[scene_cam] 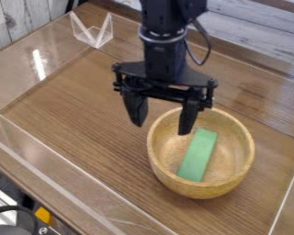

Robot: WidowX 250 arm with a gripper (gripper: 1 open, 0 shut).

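The black gripper [164,114] hangs over the rear of a light wooden bowl [173,182], its two fingers spread wide and open, with nothing visible between them. The left finger points down just outside the bowl's left rear, the right one over its rear part. A green rectangular block [197,154] lies inside the bowl, in front of the fingers and below them.
A wooden tabletop [63,110] surrounds the bowl, largely clear on the left. A clear plastic V-shaped piece [95,32] stands at the back left. Clear plastic panels run along the table's sides.
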